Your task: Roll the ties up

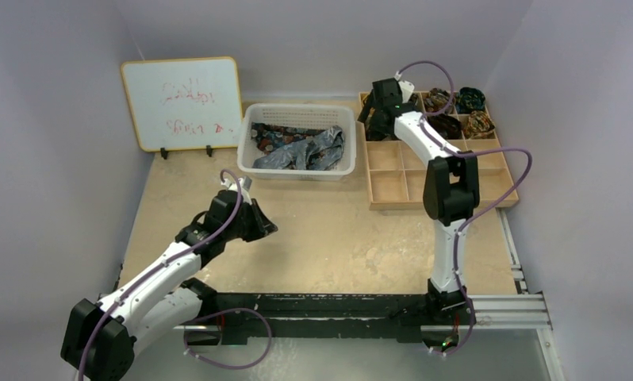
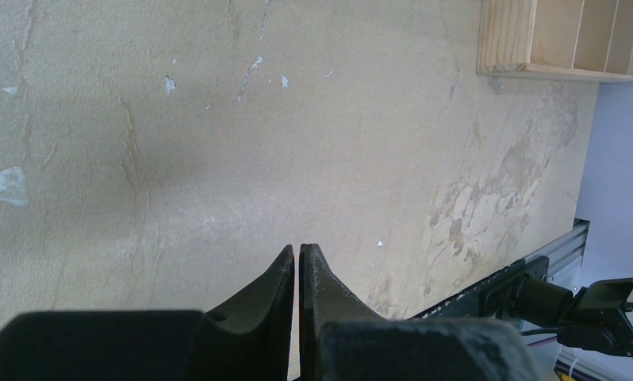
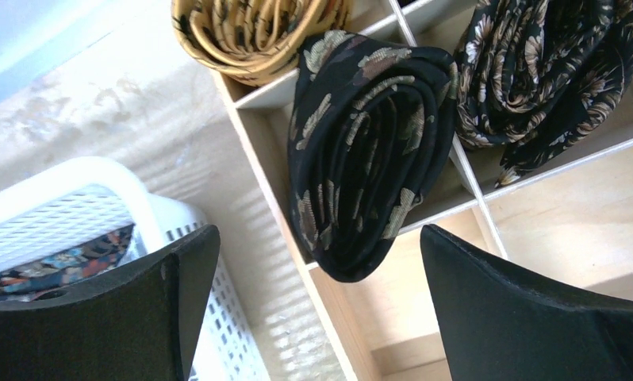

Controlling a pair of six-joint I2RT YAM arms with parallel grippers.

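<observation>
A dark patterned rolled tie (image 3: 361, 151) rests in a compartment of the wooden organizer (image 1: 389, 187), its lower end over the divider. My open right gripper is just above it, holding nothing. Other rolled ties (image 1: 478, 125) fill nearby compartments. My left gripper (image 1: 270, 228) is shut high over the bare table at left, nothing showing between its fingers. Unrolled ties (image 1: 305, 155) lie in the white basket (image 1: 297, 176).
The organizer's front compartments are empty. The middle and front of the table (image 1: 337, 246) are clear. A whiteboard (image 1: 178, 103) with red writing stands at back left.
</observation>
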